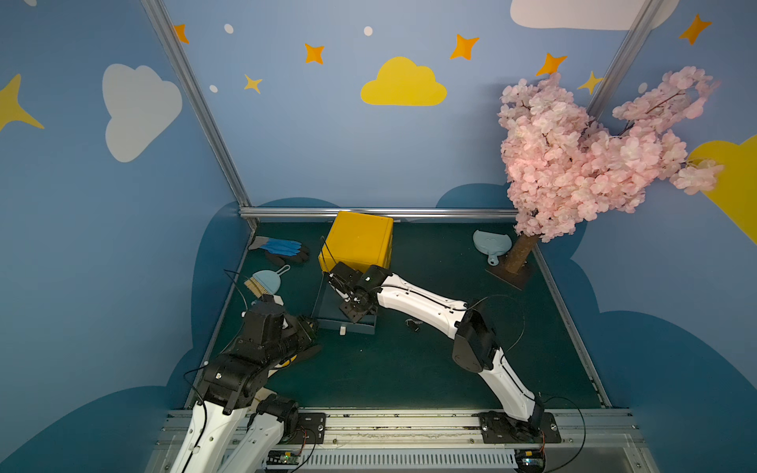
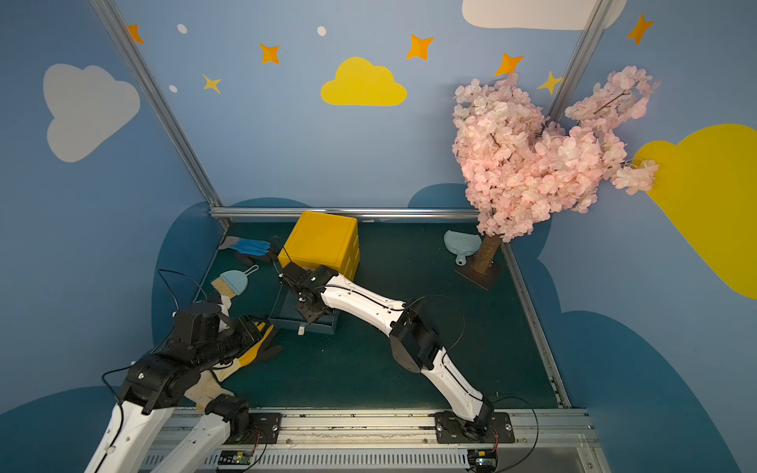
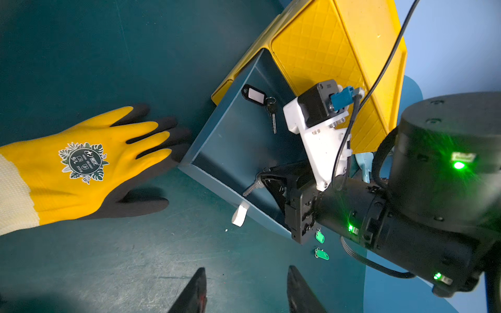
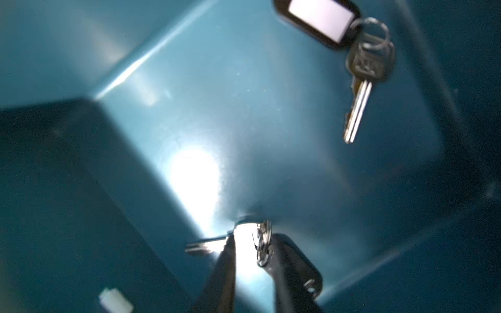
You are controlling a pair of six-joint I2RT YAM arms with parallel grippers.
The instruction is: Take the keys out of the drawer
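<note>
The blue drawer [image 3: 203, 130] is pulled out of the yellow cabinet [image 3: 318, 47]. One key [image 4: 362, 96] with a black, white-labelled tag lies flat on its floor. Near the front wall is a second key [image 4: 206, 245], joined by a ring [image 4: 264, 242] to a dark tag [image 4: 297, 263]. My right gripper is down inside the drawer, its fingers apart on either side of this second set, with a gap still showing between them. My left gripper stands open and empty, in front of the drawer and clear of it.
Outside the drawer, green-tagged keys [image 3: 321, 254] and a dark-tagged key [image 1: 412, 324] lie on the table. A yellow glove [image 3: 99, 161] is left of the drawer. Brush [image 1: 268, 280], blue glove [image 1: 280, 248] and dustpan [image 1: 493, 245] lie farther back. The front middle is free.
</note>
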